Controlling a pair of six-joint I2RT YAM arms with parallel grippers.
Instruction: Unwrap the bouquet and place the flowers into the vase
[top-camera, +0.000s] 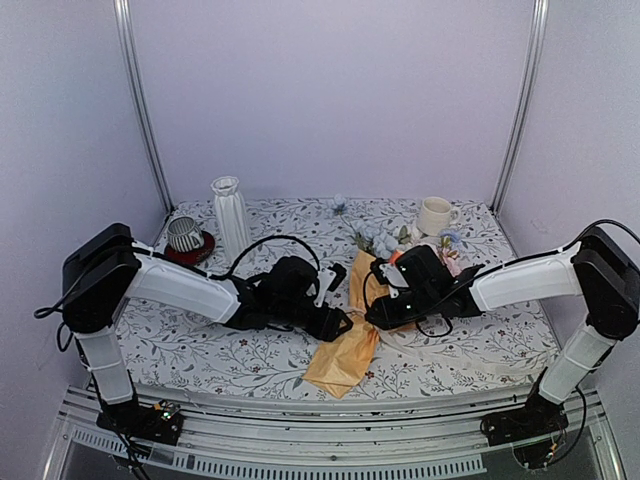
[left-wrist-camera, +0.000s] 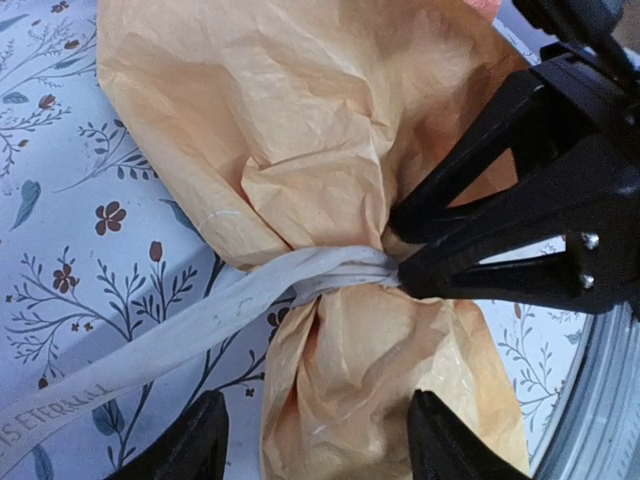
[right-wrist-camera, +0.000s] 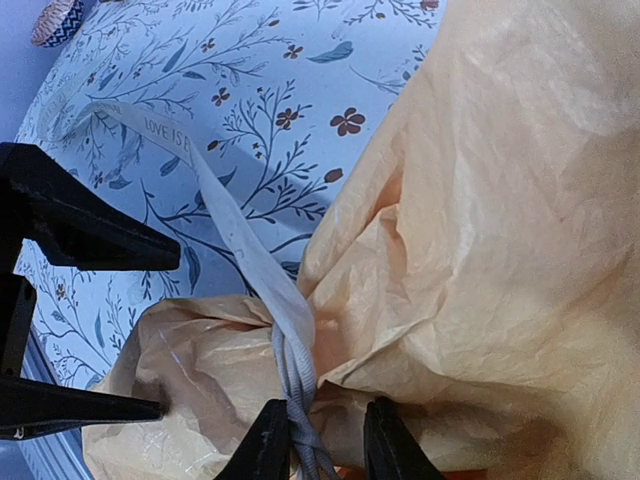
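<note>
A bouquet of pale flowers (top-camera: 385, 240) in orange paper wrap (top-camera: 340, 365) lies on the table, tied at its neck with a white ribbon (left-wrist-camera: 200, 310). My left gripper (top-camera: 338, 322) and right gripper (top-camera: 375, 312) are close on either side of the knot. In the right wrist view the right gripper's fingers reach to the twisted ribbon; whether they grip it is unclear. The left gripper's fingertips, low in the left wrist view, stand apart over the paper below the ribbon. The white vase (top-camera: 232, 222) stands upright at the back left.
A cream mug (top-camera: 436, 216) stands at the back right, a striped cup (top-camera: 184, 234) on a red saucer (top-camera: 195, 250) at the back left. The front left of the floral table is clear.
</note>
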